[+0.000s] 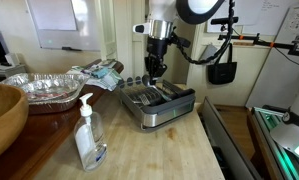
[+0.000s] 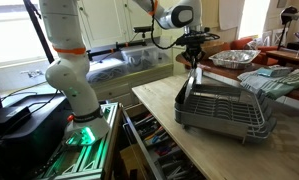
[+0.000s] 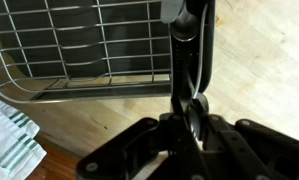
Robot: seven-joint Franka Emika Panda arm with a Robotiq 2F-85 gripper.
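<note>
My gripper is above the edge of a grey wire dish rack (image 2: 227, 122). In the wrist view its black fingers are shut on a narrow, shiny utensil (image 3: 195, 82), which runs up the frame over a black holder at the rack's side. From the side, the gripper (image 2: 193, 62) hangs over the far left end of the rack, and a pale upright piece shows just under it. What kind of utensil it is, and whether its lower end touches the holder, I cannot tell.
A clear pump bottle (image 1: 89, 138) stands on the wooden table in front of the rack. Left of it are a brown bowl (image 1: 3, 118) and a foil tray (image 1: 51, 88). Striped cloth (image 3: 11, 140) lies beside the rack. The table's front is clear.
</note>
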